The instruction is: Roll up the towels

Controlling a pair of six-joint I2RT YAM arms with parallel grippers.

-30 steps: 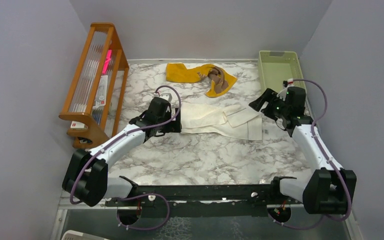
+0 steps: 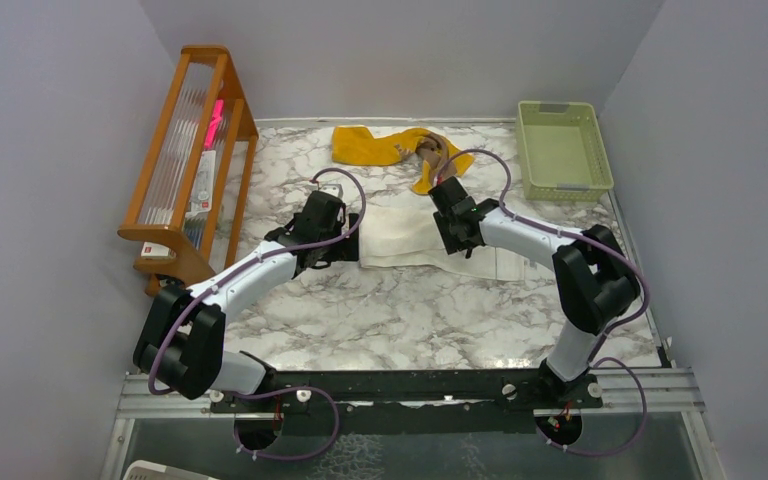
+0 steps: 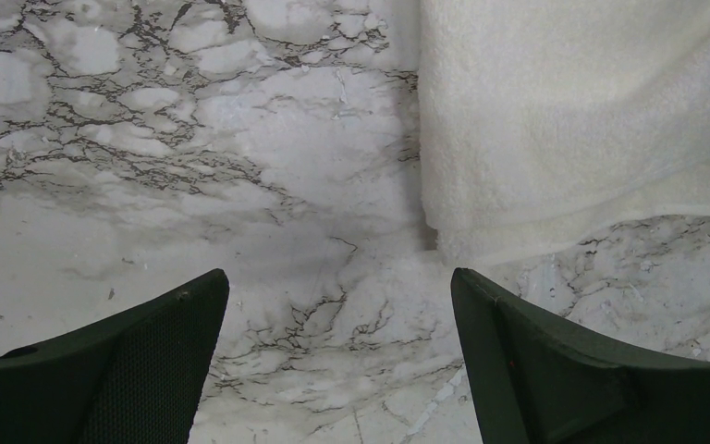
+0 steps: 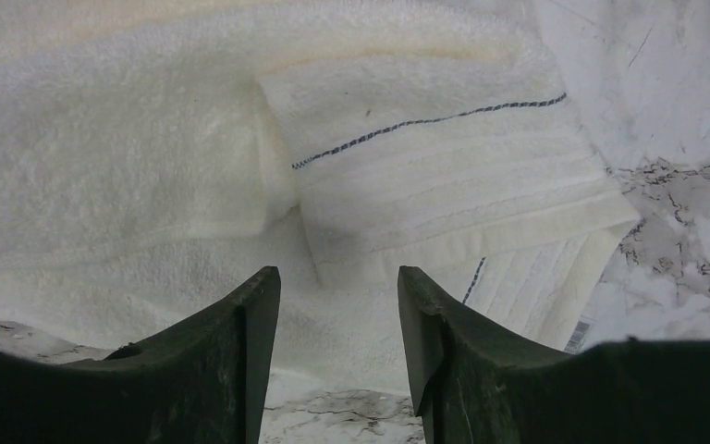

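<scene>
A cream towel point(image 2: 396, 229) lies unevenly folded on the marble-patterned table. In the right wrist view, a folded-over flap of the towel point(image 4: 434, 185) with a dark blue stripe rests on the rest of the cloth. My right gripper point(image 2: 444, 247) is above the towel's middle, its fingers point(image 4: 257, 338) apart over the flap's near corner with no cloth visibly between them. At the towel's left end, my left gripper point(image 2: 348, 240) stands open; its left wrist view shows bare table between the fingers and the towel's corner just beyond. A crumpled yellow towel point(image 2: 370, 147) lies at the back.
A green basket point(image 2: 563, 150) stands empty at the back right. On the left, a wooden rack point(image 2: 185, 150) rises beside the table. The front strip of the table point(image 2: 410, 320) is clear.
My right gripper has swung left from beside the basket to above the cream towel's middle. The left arm has moved a little.
</scene>
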